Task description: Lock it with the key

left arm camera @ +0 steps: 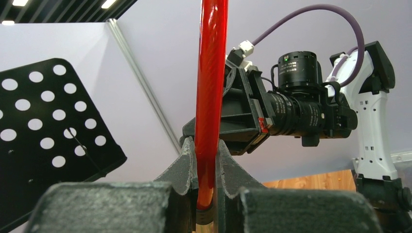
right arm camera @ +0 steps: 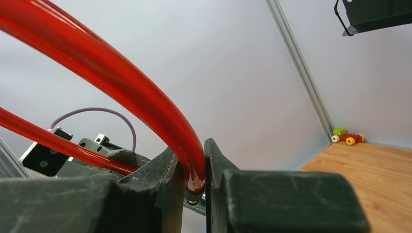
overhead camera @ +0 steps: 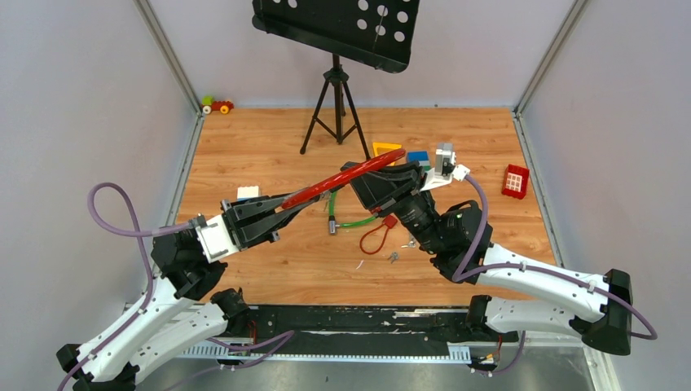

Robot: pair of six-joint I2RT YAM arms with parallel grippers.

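Observation:
A thick red cable lock [overhead camera: 350, 175] is held up above the table, slanting between the two arms. Its left end is pinched by my left gripper, shut on the red tube, which rises upright from the fingers in the left wrist view. My right gripper is shut on the lock's other end; a dark end cap with a metal tip shows just below its fingertips. The cable [right arm camera: 121, 65] bends away to the left there, and a second stretch runs behind toward the left gripper. Fingers hide the lock body, and I cannot tell whether a key sits in it.
Loose keys [overhead camera: 393, 257] lie on the wooden table below, near a small red loop [overhead camera: 373, 242] and a green cable lock [overhead camera: 356, 223]. A black music stand [overhead camera: 338, 85] stands at the back. The table's front left is clear.

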